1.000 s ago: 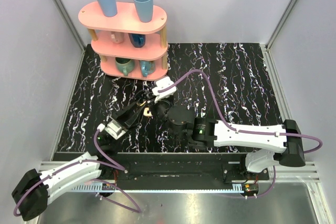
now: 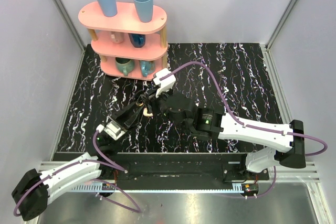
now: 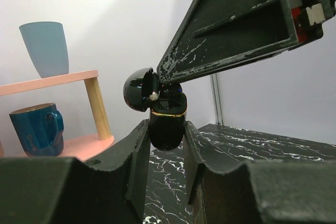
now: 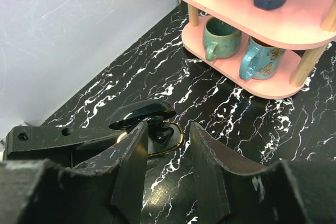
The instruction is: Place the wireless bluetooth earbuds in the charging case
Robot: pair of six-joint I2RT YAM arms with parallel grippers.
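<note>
The glossy black charging case (image 3: 167,129), with its lid (image 3: 139,90) swung open, is held upright between the fingertips of my left gripper, which is shut on it. My right gripper is directly over and beside the case; in the left wrist view one of its fingers (image 3: 231,24) touches or nearly touches the case's open top. Its two fingertips look apart in the right wrist view. A dark glossy piece shows inside the case; whether it is an earbud is unclear. In the top view both grippers meet left of centre, their tips partly hidden.
A three-tier pink shelf (image 2: 123,15) with cups and mugs stands at the back left. The right part of the black marble table (image 2: 236,77) is clear. Walls enclose the sides and back.
The right arm has shifted slightly over the last second, its forearm now a little farther right in the top view. The left arm looks unchanged.
</note>
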